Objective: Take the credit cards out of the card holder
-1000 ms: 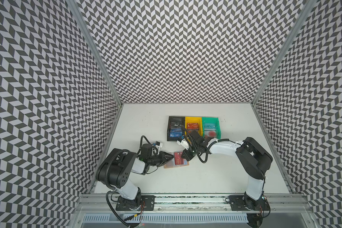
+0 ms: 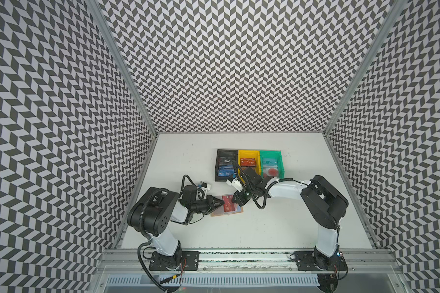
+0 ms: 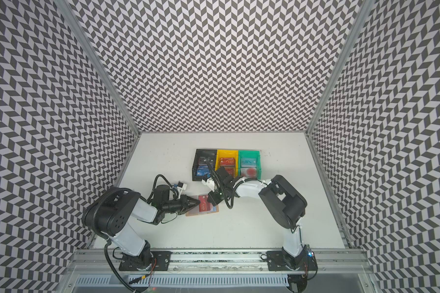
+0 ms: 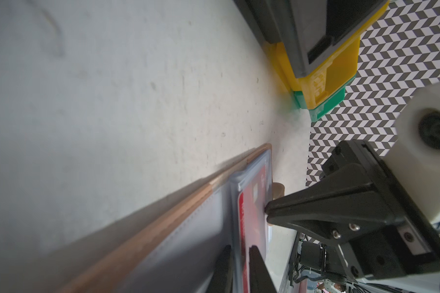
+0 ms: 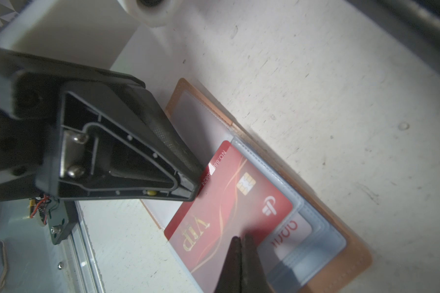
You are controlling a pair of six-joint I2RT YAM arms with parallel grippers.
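An open tan card holder [image 5: 348,258] lies on the table with clear sleeves and a red VIP card [image 5: 229,210]; a pale card [image 5: 291,234] shows beneath it. My left gripper [image 2: 219,204] reaches in from the left, part open, its tips at the red card's edge in the left wrist view. My right gripper is shut with its tips over the red card from the other side; whether the card is between them is unclear.
Black [image 2: 219,178], yellow [image 2: 249,152] and green [image 2: 278,155] bins holding cards stand behind the holder. The table [image 2: 293,219] is clear at the front and sides.
My left arm's upper joint has shifted slightly up and right; both grippers stay at the card holder. The right arm moved slightly left since a second ago.
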